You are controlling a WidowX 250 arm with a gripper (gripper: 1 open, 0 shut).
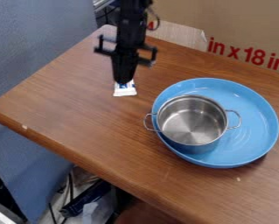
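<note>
The black gripper (pixel 124 76) points down over a white toothpaste tube with some dark blue marking, which lies on the wooden table left of the blue plate. The gripper's tips hide the upper part of the tube; whether they are open or closed on it does not show. A steel pot (pixel 191 121) with two handles sits on the blue plate (pixel 253 140) at the right.
Bare wooden table (pixel 72 114) fills the left and front. A cardboard box (pixel 235 31) stands behind the table. At the left are a grey-blue panel (pixel 24 52) and, lower down, clutter below the table's edge.
</note>
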